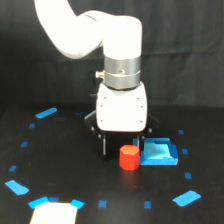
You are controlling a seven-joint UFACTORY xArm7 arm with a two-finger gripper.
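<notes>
A red block stands on the dark table, at the left front corner of a small blue open tray. Above and slightly left of the block hangs my gripper, its white hand pointing down. Its dark fingers are hard to make out against the black background, but they look spread apart. The left finger comes down left of the block with a gap between them. Whether the right finger touches the block cannot be made out.
Blue strips and small squares mark the dark table, among them a strip at the front right. A pale block is cut off by the bottom edge. The table's left side is clear.
</notes>
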